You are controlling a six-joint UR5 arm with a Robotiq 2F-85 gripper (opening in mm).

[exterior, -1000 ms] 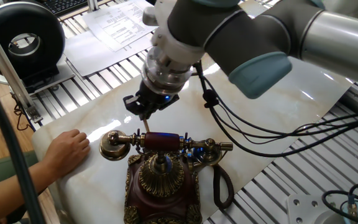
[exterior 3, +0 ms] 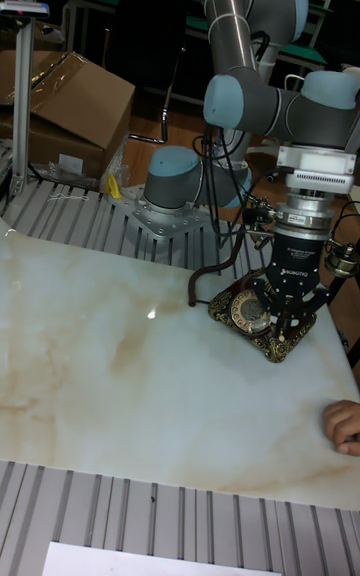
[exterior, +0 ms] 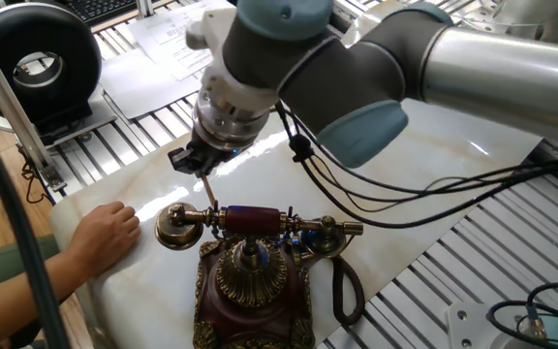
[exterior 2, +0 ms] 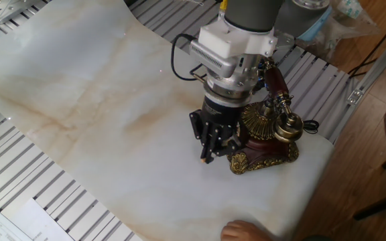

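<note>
An antique-style telephone (exterior: 252, 276) in dark red and brass stands on the marbled sheet, its handset (exterior: 253, 220) lying across the cradle. In exterior view 3 its round dial (exterior 3: 248, 311) faces the camera. My gripper (exterior: 201, 174) points down on the dial side of the phone, its fingers close together. A thin tan stick (exterior: 209, 191) extends down from between them; its lower end is hidden behind the handset. In exterior view 2 the gripper (exterior 2: 208, 155) is beside the phone (exterior 2: 263, 144), with only a small tan tip showing under the fingers.
A person's hand (exterior: 107, 235) rests on the sheet near the phone's earpiece end. The phone's dark cord (exterior: 349, 291) curls beside its base. Black cables (exterior: 415, 199) hang from my arm. Much of the marbled sheet (exterior 3: 107, 363) is bare.
In exterior view 1 my gripper has moved steadily left, toward the hand's side, and the tan stick has moved with it. Phone and hand have stayed put.
</note>
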